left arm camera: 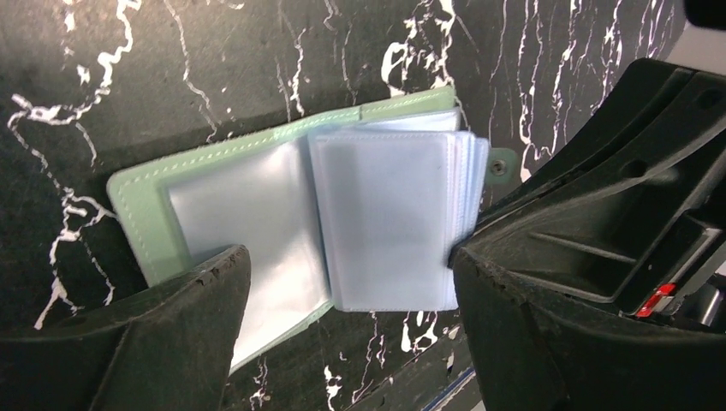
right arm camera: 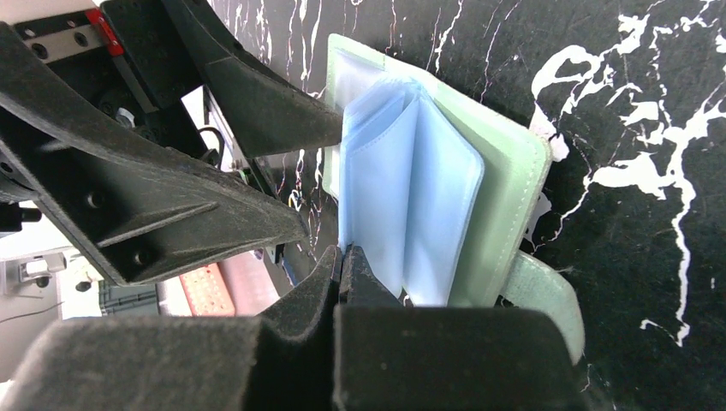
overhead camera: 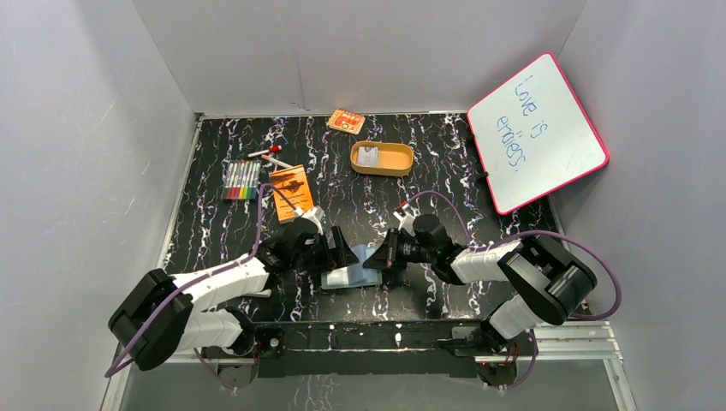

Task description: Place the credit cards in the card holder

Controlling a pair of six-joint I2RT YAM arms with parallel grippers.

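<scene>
The green card holder (overhead camera: 338,278) lies open on the front middle of the table, with pale blue sleeves (left arm camera: 385,218) over its inner side. My left gripper (overhead camera: 338,248) stands open over the holder's left part, its fingers either side of the sleeves in the left wrist view. My right gripper (overhead camera: 383,257) is shut at the right edge of the sleeves, its tips (right arm camera: 360,274) against the sleeve edges; nothing clearly shows between them. A yellow tray (overhead camera: 395,158) at the back holds a pale card-like stack (overhead camera: 367,156).
An orange book (overhead camera: 289,184) and markers (overhead camera: 241,180) lie at the back left, a small orange pack (overhead camera: 346,120) at the back. A whiteboard (overhead camera: 537,133) stands at the right. The table between tray and holder is clear.
</scene>
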